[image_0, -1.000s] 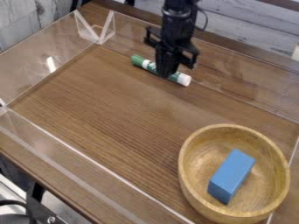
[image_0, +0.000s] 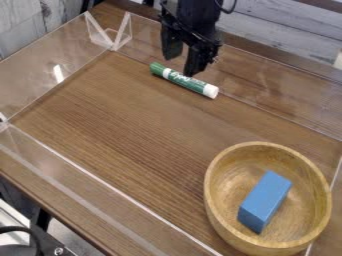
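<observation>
My black gripper (image_0: 182, 52) hangs over the back of the wooden table, open, its fingers pointing down just above and behind a green tube with a white label (image_0: 183, 80) lying diagonally on the wood. Nothing shows between the fingers.
A large tan bowl (image_0: 227, 211) holding a blue block (image_0: 265, 200) fills the front right. Clear plastic pieces (image_0: 110, 30) stand at the back left and along the left edge. The middle and front left of the table (image_0: 120, 150) are clear.
A second ago the gripper was low at the tube; it is now above it. The tube lies in about the same spot.
</observation>
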